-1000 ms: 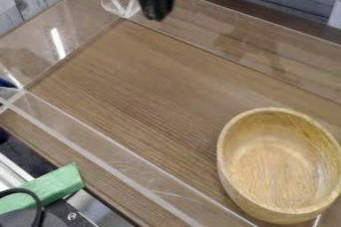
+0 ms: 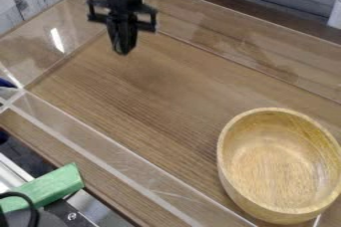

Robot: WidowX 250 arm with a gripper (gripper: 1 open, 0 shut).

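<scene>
My gripper hangs over the back left of the wooden table, dark and somewhat blurred, pointing down. It looks shut, with nothing visible between its fingers. A light wooden bowl sits at the front right, empty and well apart from the gripper.
A green object lies at the lower left, off the wooden top, beside black cable and metal parts. A wall borders the back. The middle of the table is clear.
My gripper has moved left and down toward the front, from the upper back of the view. The bowl and the green object have not moved.
</scene>
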